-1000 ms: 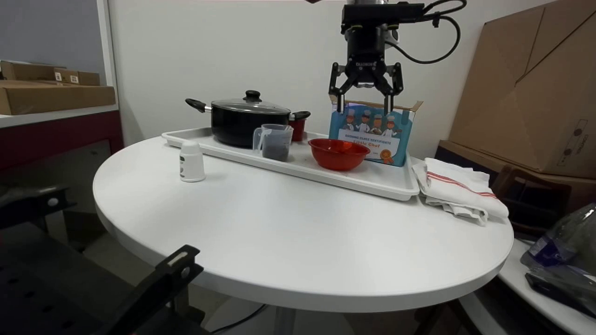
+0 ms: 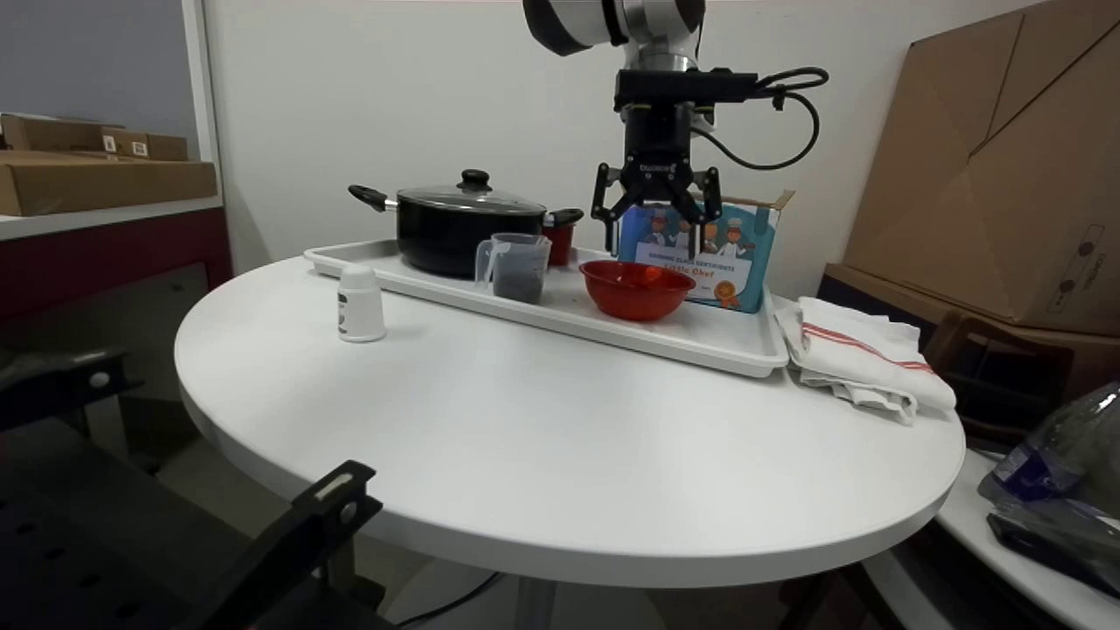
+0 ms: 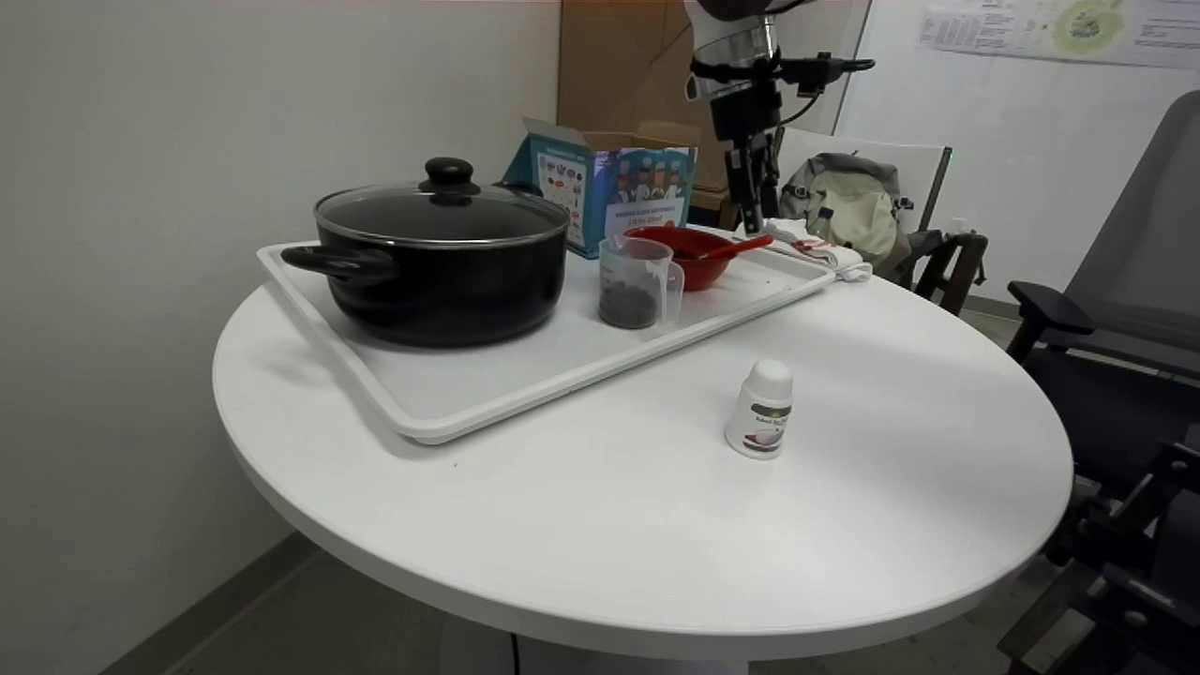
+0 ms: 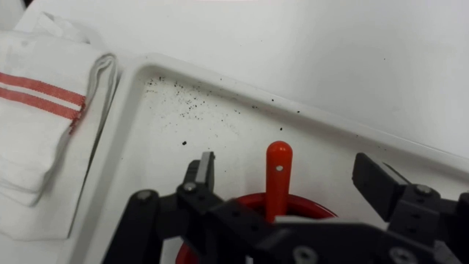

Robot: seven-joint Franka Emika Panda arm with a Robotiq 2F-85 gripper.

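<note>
My gripper [image 2: 655, 254] is open above the red bowl [image 2: 636, 296], its two fingers spread apart with nothing held between them. In the wrist view, a red utensil handle [image 4: 279, 178] sticks up past the bowl's rim, lying between the open fingers in that picture. Exterior view 2 shows the same red handle [image 3: 737, 247] leaning out over the right side of the bowl. The utensil's lower end is hidden in the bowl. The bowl rests on a white tray [image 2: 724, 355].
A black lidded pot [image 3: 450, 270] and a clear measuring cup [image 3: 638, 287] with dark contents share the tray. Behind the bowl stands a blue box [image 2: 758, 268]. A folded towel [image 2: 866, 352] lies at the right; a white bottle [image 3: 762, 411] stands on the open tabletop.
My gripper has come down and shifted left in exterior view 1, closer over the bowl. It was open before too. The objects on the table have not moved.
</note>
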